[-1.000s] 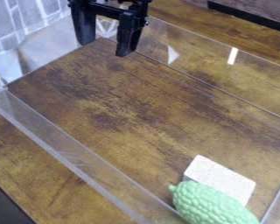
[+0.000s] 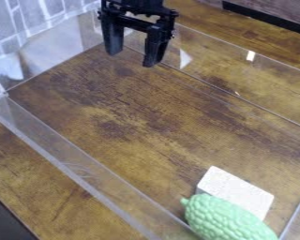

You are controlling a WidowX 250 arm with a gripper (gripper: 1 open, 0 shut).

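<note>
My black gripper (image 2: 134, 45) hangs at the top centre of the camera view, above the back part of a clear-walled enclosure, its two fingers apart with nothing between them. A green bumpy toy (image 2: 229, 217), like a bitter melon, lies in the bottom right, next to a white rectangular block (image 2: 234, 187) that sits just behind it.
Transparent walls (image 2: 71, 169) surround a dark wooden surface (image 2: 140, 122), whose middle is clear. Bare wood lies outside at the left and back right. A white tiled surface (image 2: 22, 28) stands at the back left.
My gripper has moved slightly to the right over the last second, staying open. The toy and the white block have not moved.
</note>
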